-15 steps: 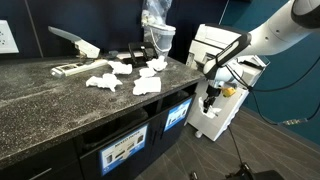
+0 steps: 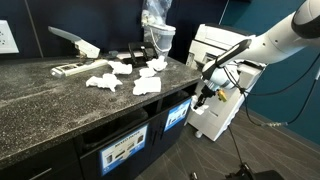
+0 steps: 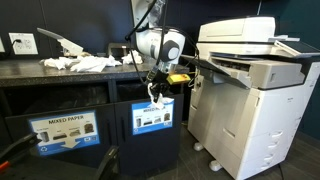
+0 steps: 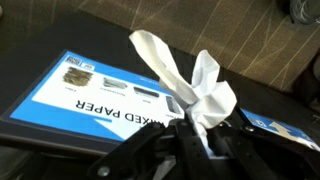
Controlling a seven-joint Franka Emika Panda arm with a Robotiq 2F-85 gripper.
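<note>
A crumpled white paper (image 4: 195, 85) sticks up from my gripper in the wrist view, and the fingers are shut on its lower end. From the second exterior view, the gripper (image 3: 158, 95) hangs in front of the dark cabinet, with the white paper (image 3: 158, 101) below it near a blue and white label (image 3: 152, 115). In the wrist view a "MIXED PAPER" label (image 4: 110, 95) lies behind the held paper. More crumpled white papers (image 2: 104, 81) rest on the dark counter (image 2: 50, 105).
Open bin slots (image 2: 115, 132) run along the cabinet front under the counter. A large white printer (image 3: 250, 95) stands to the right of the cabinet. A stapler-like tool (image 2: 76, 43) and a white container (image 2: 158, 38) sit at the counter's back. Black stand parts sit on the floor in front.
My gripper has moved left, closer to the cabinet front, away from the printer. The papers on the counter have stayed where they were.
</note>
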